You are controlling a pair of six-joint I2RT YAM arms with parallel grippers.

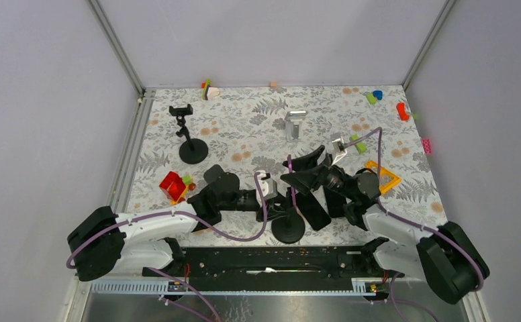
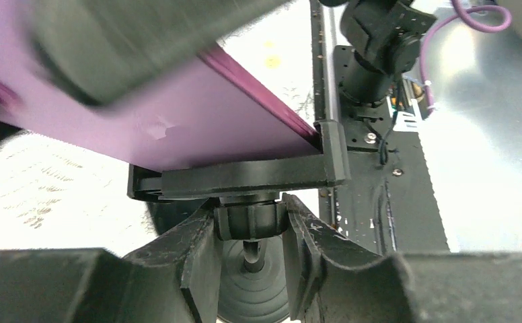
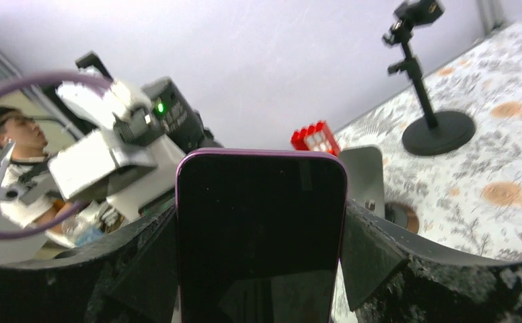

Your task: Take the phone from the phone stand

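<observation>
A phone with a pink-purple edge [image 1: 291, 176] stands up edge-on near the table's front. Its dark screen [image 3: 262, 215] fills the space between the fingers of my right gripper [image 1: 301, 170], which is shut on its two sides. From the left wrist view, the purple back of the phone [image 2: 177, 124] rises above the clamp of the black phone stand [image 2: 245, 173]; its lower end appears still against the clamp. My left gripper is shut around the stand's neck just below the clamp. The stand's round base [image 1: 288, 229] is on the table.
Two dark phones lie flat close by, one [image 1: 313, 210] right of the base, another [image 1: 336, 203] under my right arm. A second black stand [image 1: 193, 151] is at the left, a silver stand [image 1: 294, 126] behind. Coloured toys lie near the edges. The back middle is clear except for the silver stand.
</observation>
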